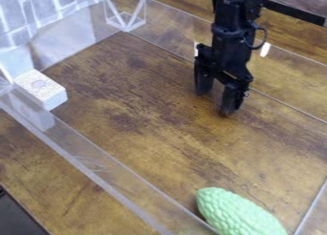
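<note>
My black gripper point(220, 84) hangs at the upper right of the camera view, low over a wooden board point(147, 134) inside a clear-walled tray. Its two dark fingers point down and stand apart, with nothing visible between them.
A white block point(41, 90) sits at the left by the clear wall. A pale green textured object point(240, 214) lies at the bottom right. The middle of the board is clear.
</note>
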